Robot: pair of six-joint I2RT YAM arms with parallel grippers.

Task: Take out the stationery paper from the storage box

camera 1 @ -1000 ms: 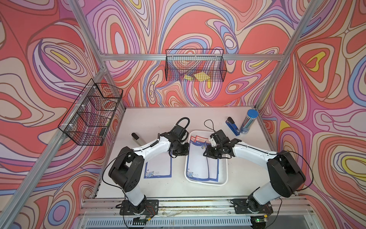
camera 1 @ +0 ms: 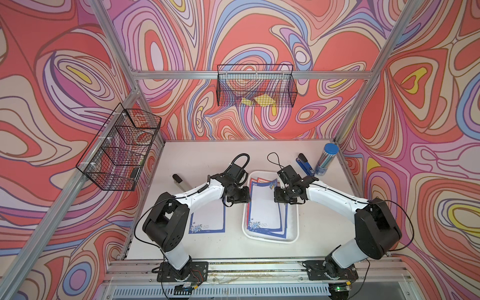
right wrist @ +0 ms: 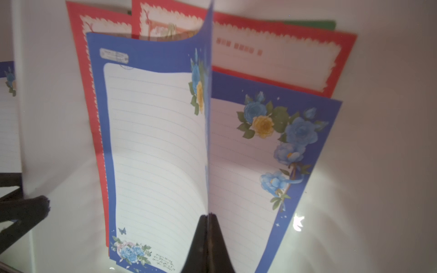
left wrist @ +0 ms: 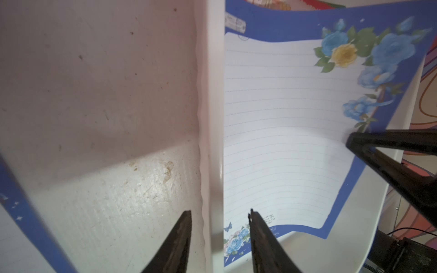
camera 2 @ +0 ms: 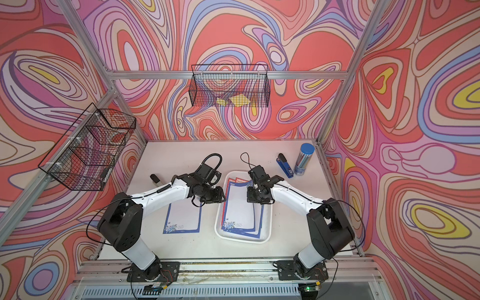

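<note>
The white storage box point(camera 1: 298, 220) sits mid-table with blue-bordered, flower-printed stationery paper inside. My right gripper is shut on the right edge of the top sheet point(right wrist: 154, 141), which curls upward there. Its far end bends up over another blue-bordered sheet point(right wrist: 245, 177) beneath. Red-bordered paper point(right wrist: 273, 56) shows under both. In the left wrist view, my left gripper stands open, its fingers on either side of the box's left rim point(left wrist: 214, 136), with nothing gripped. Another blue-bordered sheet point(camera 1: 210, 217) lies flat on the table left of the box.
At the back right stand a blue-lidded canister point(camera 1: 326, 160) and a blue stapler-like tool point(camera 1: 305, 165). A dark-handled object point(camera 1: 180, 181) lies at the back left, partly behind the left arm. Bare table shows right of the box.
My right gripper has closed on the sheet's edge and moved up and slightly right, shifting and lifting the sheet.
</note>
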